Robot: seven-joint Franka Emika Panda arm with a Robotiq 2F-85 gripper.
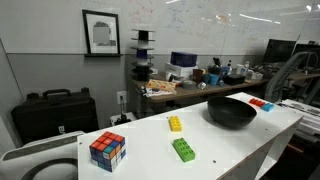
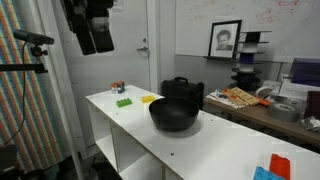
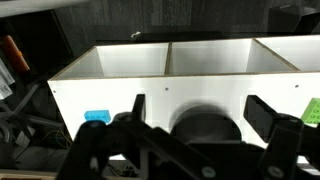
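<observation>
My gripper hangs above the white table with its two fingers wide apart and nothing between them. A round black bowl (image 1: 231, 113) stands on the table; in the wrist view the bowl (image 3: 205, 126) lies below the gap, partly covered by the gripper body. A green block (image 1: 184, 150), a yellow block (image 1: 175, 124) and a multicoloured cube (image 1: 108, 151) rest toward the table's other end. Past the bowl, a blue block (image 2: 266, 174) and a red block (image 2: 280, 165) lie close together. Dark arm parts (image 2: 95, 30) fill the upper left of exterior view 2.
Open white compartments (image 3: 210, 59) run beneath the tabletop's edge. A wooden bench (image 1: 190, 93) with boxes and tools stands behind the table. A black case (image 1: 54, 113) sits beyond the cube. Bare tabletop (image 2: 220, 145) separates the bowl from the blue and red blocks.
</observation>
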